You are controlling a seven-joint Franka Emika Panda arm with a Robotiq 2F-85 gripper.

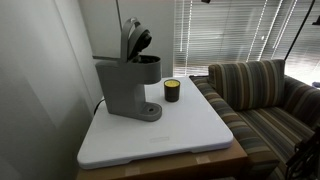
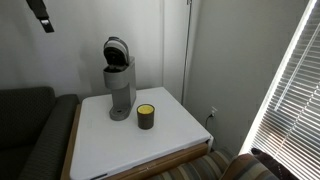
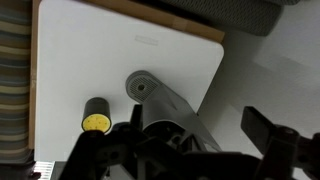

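A grey coffee maker stands upright on the white tabletop, its lid raised. Beside it is a dark cup with a yellow inside, standing upright and apart from the machine. From above, the wrist view shows the same cup at left and the machine's drip tray near the middle. My gripper is open over the coffee maker's body, its dark fingers spread wide and touching neither the cup nor the tabletop. Part of the machine is hidden behind the gripper.
A striped armchair adjoins the table's right side in exterior view 1. A dark grey sofa is on the other side in exterior view 2. Blinds and a wall stand close by. The front of the tabletop is clear.
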